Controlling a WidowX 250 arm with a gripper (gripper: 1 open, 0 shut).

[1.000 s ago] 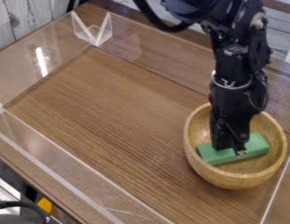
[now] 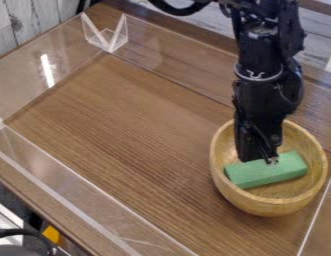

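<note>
A wooden bowl [image 2: 268,200] sits at the right of the table, holding a green rectangular block [image 2: 265,173] that lies flat inside it. The black gripper [image 2: 259,150] is over the bowl, its tip just above the block. It looks shut, with nothing visible between its fingers.
The wooden table [image 2: 114,130] is clear across the middle and left. A white angular object [image 2: 104,35] stands at the back left. A dark item with some yellow shows at the lower left edge.
The gripper has risen a little from down near the block in the bowl. The block still lies in the bowl.
</note>
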